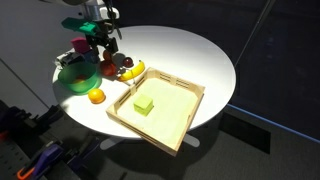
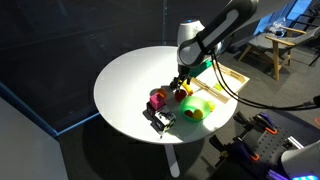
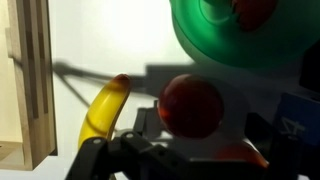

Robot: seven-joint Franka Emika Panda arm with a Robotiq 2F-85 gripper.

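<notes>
A round red fruit [image 3: 191,106] sits on the white table in the wrist view. My gripper is over it with the fingers apart, one dark finger [image 3: 140,122] to its left and the other to its right. From exterior view 1, the gripper [image 1: 106,48] points down just behind the red fruit [image 1: 109,69]. Contact between the fingers and the fruit cannot be made out. Beside the fruit stands a green bowl [image 3: 195,43] with a dark red item inside. A yellow banana [image 3: 103,112] lies on the other side.
An orange [image 1: 96,96] rests in front of the bowl. The shallow wooden tray [image 1: 187,113] holds a yellow-green block [image 1: 144,104]. Another reddish item [image 3: 240,153] lies close to the gripper, partly hidden. The far right of the table is clear.
</notes>
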